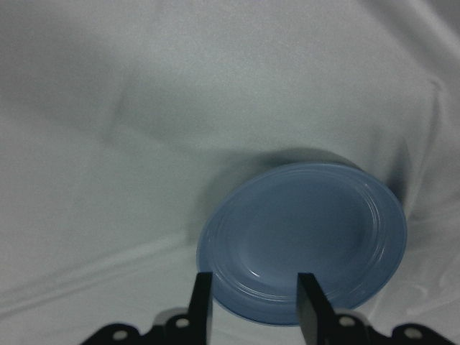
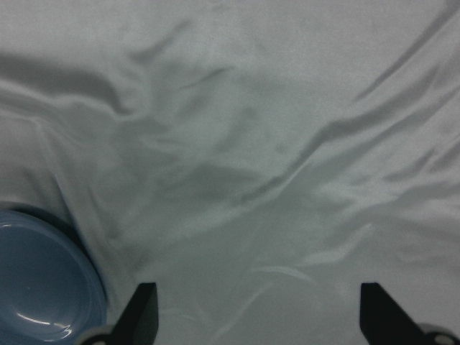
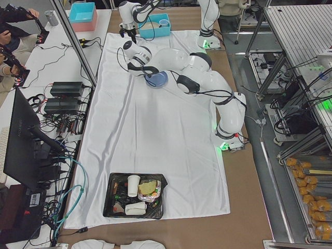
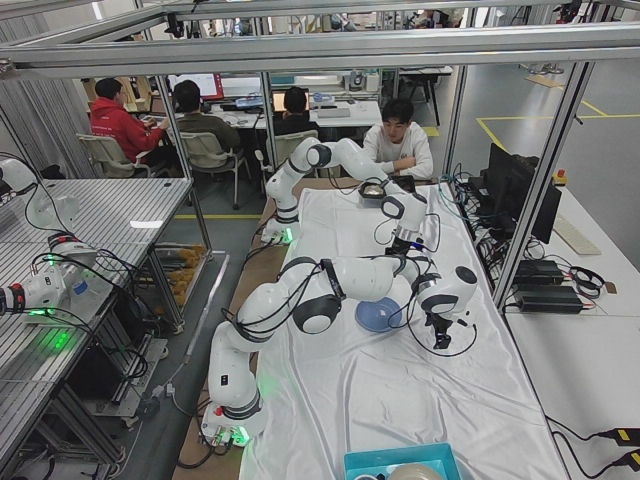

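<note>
A blue plate (image 1: 302,223) lies on the white cloth in the left wrist view, just ahead of my left gripper, whose fingers are apart with nothing between them. In the right wrist view the same plate (image 2: 43,280) shows at the lower left, outside the fingers of my open right gripper; only bare, wrinkled cloth is between them. In the camera views the plate (image 3: 158,83) is partly behind the arms.
A black tray (image 3: 109,207) with cups and food items stands at the near end in camera left view. A blue bin (image 4: 360,460) is at the other end. The cloth between is mostly clear. Monitors (image 4: 520,210) and metal posts line the side.
</note>
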